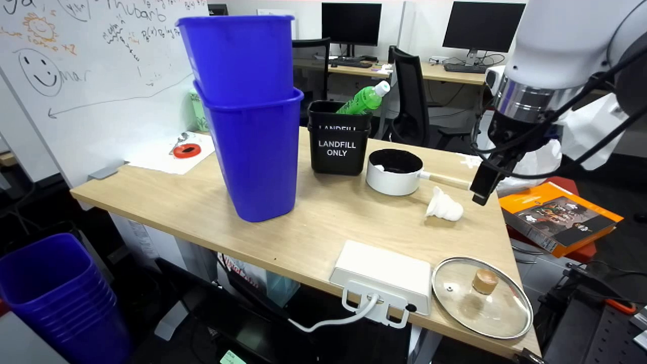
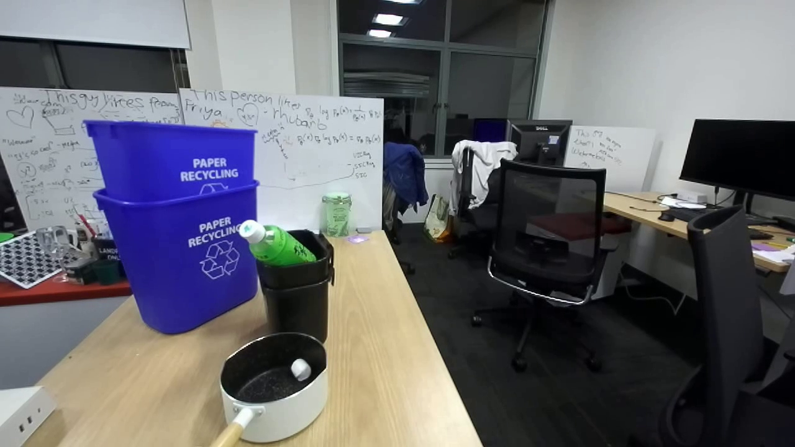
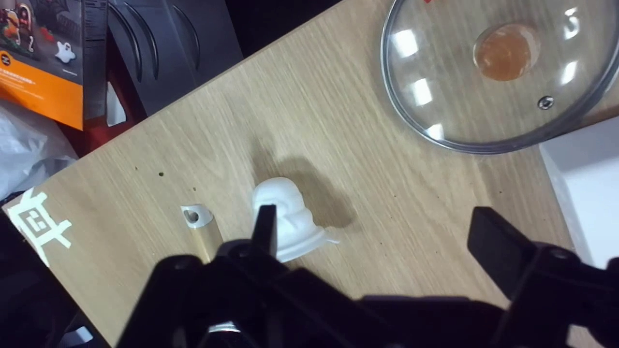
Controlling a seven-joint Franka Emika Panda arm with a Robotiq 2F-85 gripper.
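Note:
On the right part of the table lies a white, rounded, lobed object [image 1: 444, 205] on its side, its wider rim toward the pot. My gripper stands open above the table with nothing held; in the wrist view the white object [image 3: 284, 217] shows beyond the left finger, which covers a small part of it. In exterior view 1 the gripper [image 1: 479, 199] hangs above and to the right of that object, apart from it. A white pot [image 1: 394, 176] with a wooden handle sits behind; a small white piece [image 2: 300, 369] rests inside it.
A glass lid [image 1: 482, 297] with a wooden knob lies at the near right corner, beside a white box [image 1: 385, 273]. Stacked blue bins [image 1: 255, 151] and black bins [image 1: 339, 145] holding a green bottle [image 1: 365, 100] stand farther left. Table between the white object and the glass lid is clear.

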